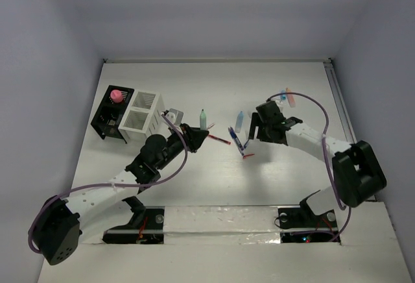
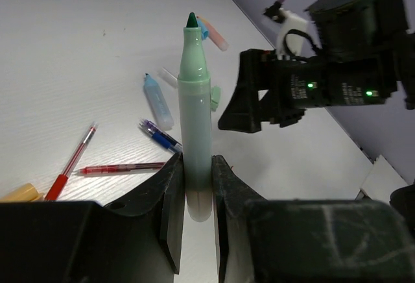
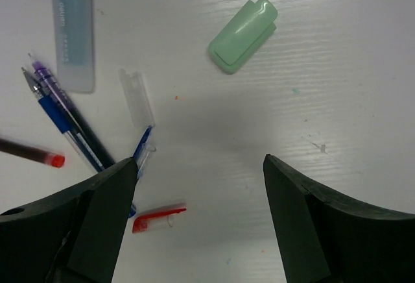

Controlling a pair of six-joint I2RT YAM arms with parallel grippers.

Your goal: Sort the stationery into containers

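Observation:
A light green marker (image 2: pixel 196 117) with a bare dark tip stands upright in my left gripper (image 1: pixel 203 131), which is shut on it. In the right wrist view a green cap (image 3: pixel 243 35) lies on the table, ahead of my right gripper. That gripper stands open with nothing between its fingers. Several pens lie loose, among them a blue one (image 3: pixel 65 126) and a red one (image 2: pixel 123 168). A clear blue item (image 3: pixel 73 30) lies beyond them, and a red cap (image 3: pixel 159 217) is close to the right gripper's left finger.
At the far left of the top view stand a black container (image 1: pixel 97 117) with a pink item (image 1: pixel 116 95) inside and a white compartmented holder (image 1: pixel 144 111). An orange item (image 1: pixel 290 97) lies at the back right. The back middle of the table is clear.

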